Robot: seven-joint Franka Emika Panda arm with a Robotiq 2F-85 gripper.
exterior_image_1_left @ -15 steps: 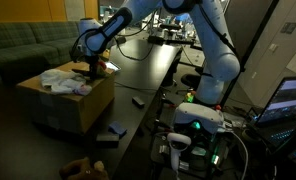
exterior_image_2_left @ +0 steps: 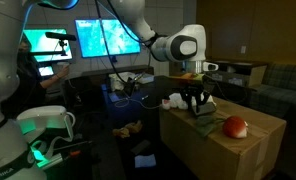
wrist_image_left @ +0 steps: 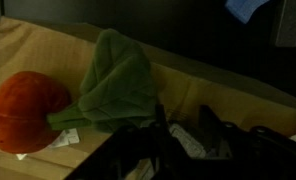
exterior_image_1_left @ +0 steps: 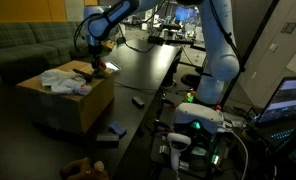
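My gripper is above a brown cardboard box (exterior_image_1_left: pixel 72 113), its dark fingers apart in the wrist view. A light grey item (wrist_image_left: pixel 188 142) shows between and below them; I cannot tell whether they touch it. To the left lies a red plush thing (wrist_image_left: pixel 26 112) with a green, leaf-like cloth part (wrist_image_left: pixel 120 78). In exterior view 2 the gripper (exterior_image_2_left: pixel 194 100) appears over the box top, beside the red plush thing (exterior_image_2_left: pixel 234 127). Dark shapes around the fingertips hide the exact contact.
White and pinkish cloths (exterior_image_1_left: pixel 60 80) lie on the box's other end. A blue item (wrist_image_left: pixel 245 8) rests on the dark floor beside the box. Several small objects are scattered there too. At the right stands an open laptop (exterior_image_1_left: pixel 286 105).
In exterior view 1 the gripper end has risen from close to the box top and shifted slightly. The box and cloths look unmoved.
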